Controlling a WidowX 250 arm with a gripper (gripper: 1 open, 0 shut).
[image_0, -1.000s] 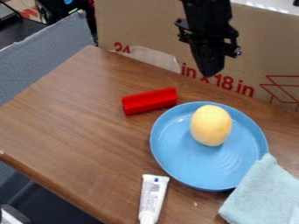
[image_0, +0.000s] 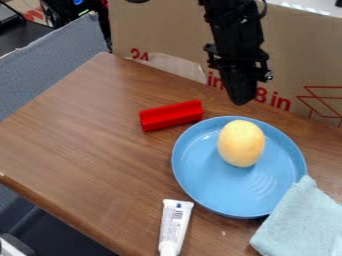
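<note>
The black gripper (image_0: 241, 85) hangs in the upper middle, above and behind the red bar (image_0: 171, 115) and the blue plate, clear of both; whether its fingers are open or shut is hard to see. A pale yellow egg-shaped object (image_0: 241, 143) rests on the blue plate (image_0: 201, 176). A white tube (image_0: 174, 225) lies in front of the plate, and a light blue cloth (image_0: 295, 230) lies at the lower right.
A cardboard panel (image_0: 160, 35) with red print stands along the back of the wooden table (image_0: 80, 150). The left half of the table is bare. Grey padded surfaces and dark space border it on the left.
The gripper has moved a little down compared with about a second ago. The objects on the table have not moved.
</note>
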